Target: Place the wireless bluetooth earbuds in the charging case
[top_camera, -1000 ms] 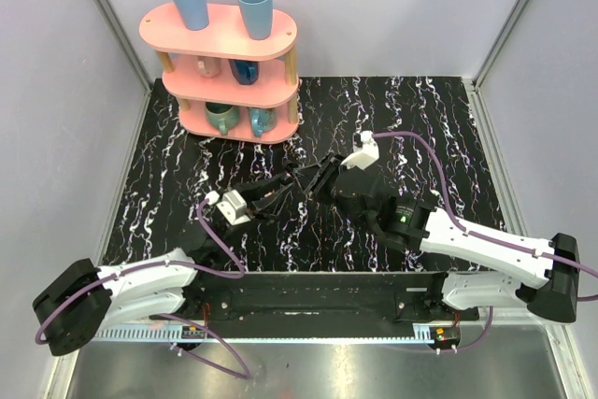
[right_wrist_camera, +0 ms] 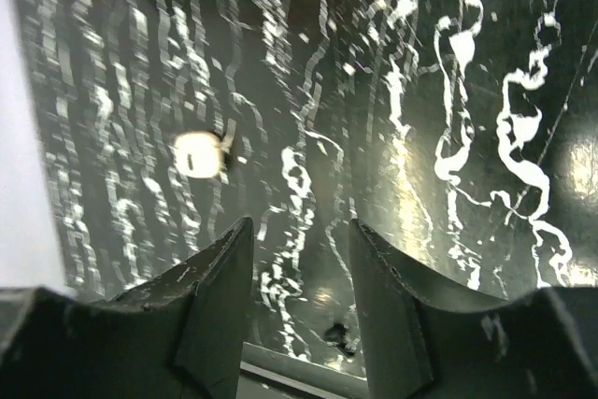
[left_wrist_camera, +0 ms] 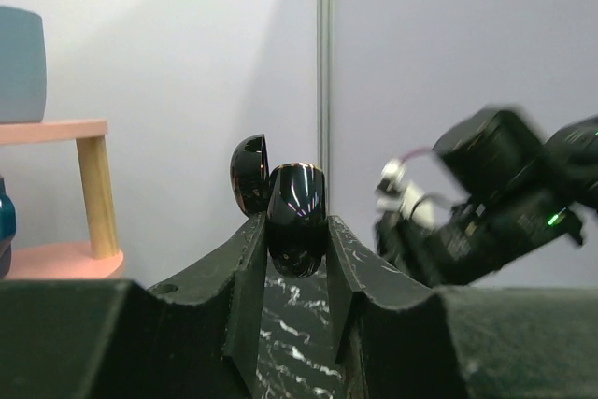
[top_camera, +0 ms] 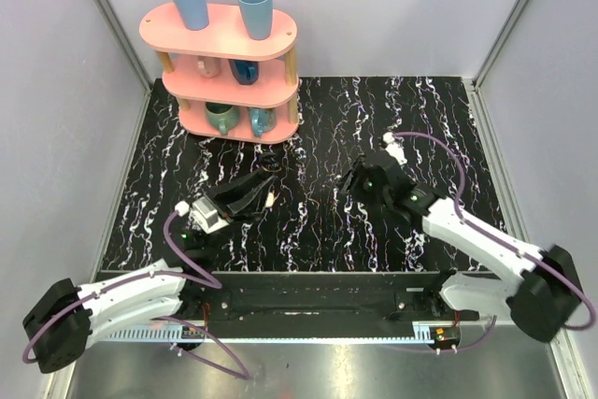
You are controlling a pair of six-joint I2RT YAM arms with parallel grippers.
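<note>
My left gripper is shut on the black charging case (left_wrist_camera: 297, 210), which stands upright in the left wrist view with its lid raised; in the top view it is held above the left-middle of the mat. A small white earbud (right_wrist_camera: 198, 153) lies on the dark marble surface, seen in the right wrist view and near the left gripper in the top view. My right gripper is part open over the surface, nothing between its fingers. It is right of the left gripper.
A pink shelf (top_camera: 220, 35) with blue cups and mugs stands at the back left. White walls enclose the marble surface (top_camera: 392, 100), whose back right is clear. A small dark piece (right_wrist_camera: 338, 335) lies low in the right wrist view.
The two grippers have drawn apart: the left moved left and down in the top view with the case, and the right moved right, away from it, blurred by motion.
</note>
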